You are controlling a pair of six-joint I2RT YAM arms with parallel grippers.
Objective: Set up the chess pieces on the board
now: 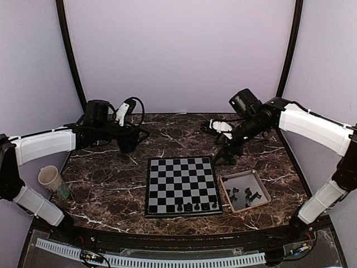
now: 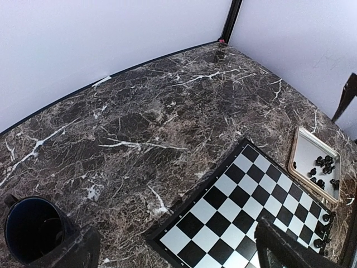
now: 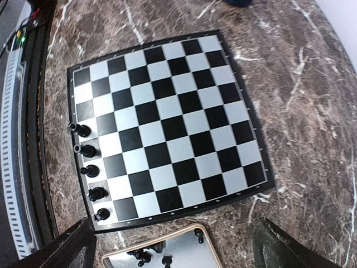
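The chessboard lies mid-table, mostly bare. Several dark pieces stand in a row along its near edge, toward the right; in the right wrist view a piece of that row is clear. More dark pieces lie loose in a shallow tray right of the board. My right gripper hangs open above the table near the board's far right corner, nothing between its fingers. Over the table's left side my left gripper is open and empty, its fingers at the bottom of the left wrist view.
A dark mug stands left of the board, below the left gripper. Near the left table edge is a pale cup. The marble table is clear behind the board. A dark bar and pale rail run along the front.
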